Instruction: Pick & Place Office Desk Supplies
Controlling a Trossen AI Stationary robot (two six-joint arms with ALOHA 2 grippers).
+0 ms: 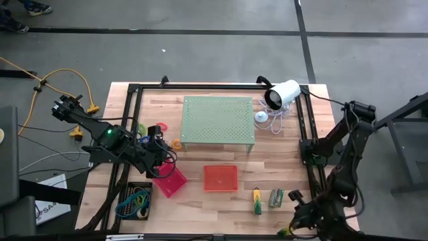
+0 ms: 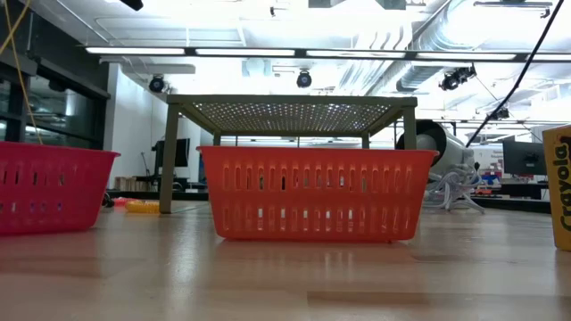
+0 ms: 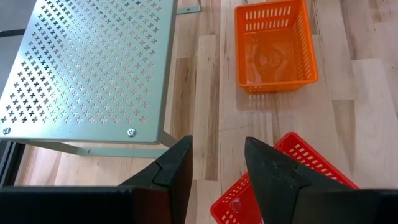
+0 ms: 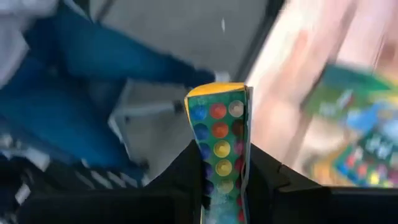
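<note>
A green and yellow crayon box [image 4: 220, 134], its top showing rows of coloured dots, is clamped in my right gripper. From above, that right gripper [image 1: 289, 227] is by the front right of the table, with a bit of the box below it. My left gripper stands open and empty over the table, above the pink-red basket [image 3: 241, 198]. The orange-red basket [image 1: 221, 178] rests mid-table, in front of the green perforated stand [image 1: 218, 120]. Another green and yellow box [image 1: 257, 201] and a green box [image 1: 275, 198] lie right of that basket.
A white lamp [image 1: 283, 94] with a coiled cord lies at the back right. A black tray [image 1: 142, 215] with a blue cable sits at the front left. Black frame rails line the table's edges. Bare wood surrounds the orange-red basket.
</note>
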